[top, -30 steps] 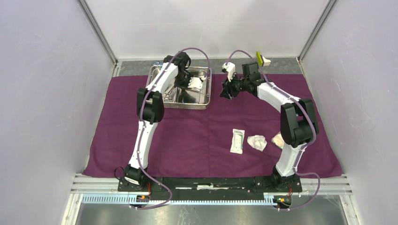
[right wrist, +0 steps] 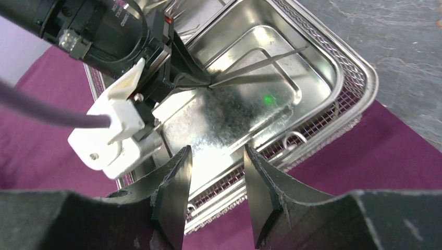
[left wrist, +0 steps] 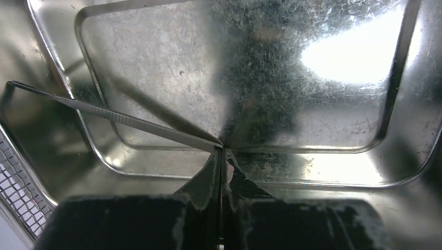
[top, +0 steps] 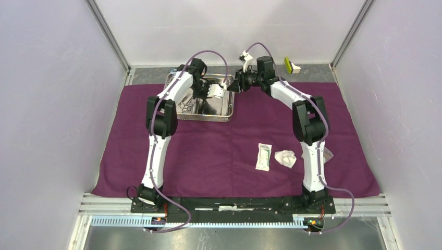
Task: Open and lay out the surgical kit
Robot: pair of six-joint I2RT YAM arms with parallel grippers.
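Note:
A mesh-edged steel kit holds an inner tray and several instruments at its left. In the left wrist view, my left gripper is shut with the end of thin steel tweezers at its fingertips; they slant across the tray toward its corner. The right wrist view also shows the tweezers reaching out from the left gripper. My right gripper stands open over the kit's right rim, with nothing between its fingers.
On the purple cloth lie a white packet, a crumpled white bundle and another item partly behind the right arm. A yellow-and-white object sits at the back. The cloth's front middle is clear.
My right arm has moved left and toward the back, bringing its gripper to the kit's right edge. My left arm has shifted slightly left.

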